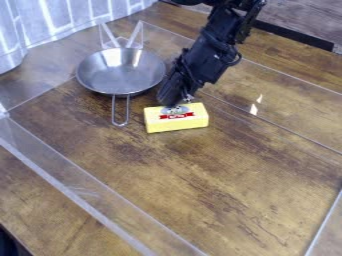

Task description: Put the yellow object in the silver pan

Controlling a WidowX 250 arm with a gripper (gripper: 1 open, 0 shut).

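The yellow box (177,124), with a red and white label on top, lies flat on the wooden table, to the right of the pan's handle and outside the pan. The silver pan (120,70) stands at the upper left, its bowl empty and its wire handle pointing toward the camera. My black gripper (174,98) is low at the box's far edge, between the box and the pan's right side. Its fingers are dark and small here, so their spacing is unclear; the box rests on the table and not in them.
Clear low walls (80,185) run along the left side of the table. A white curtain or cloth (54,25) hangs at the back left. The wooden surface (227,185) in front and to the right is free.
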